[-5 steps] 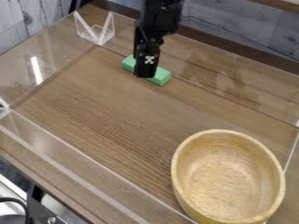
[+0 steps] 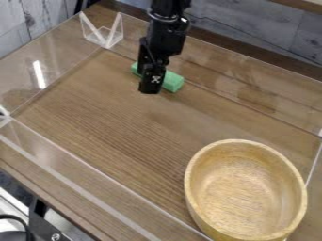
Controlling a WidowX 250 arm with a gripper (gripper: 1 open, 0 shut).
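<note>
My black gripper (image 2: 151, 80) reaches down from the top of the camera view over a green block (image 2: 168, 81) lying on the wooden table. Its fingers are open and hang low at the block's left part, partly covering it. Whether they touch the block is unclear.
A large cream bowl (image 2: 246, 193) occupies the front right of the table. A clear plastic object (image 2: 104, 30) stands at the back left, near the wall. The middle and left of the table are clear.
My gripper has come lower and a little toward the left end of the green block, which appears to lie in the same place.
</note>
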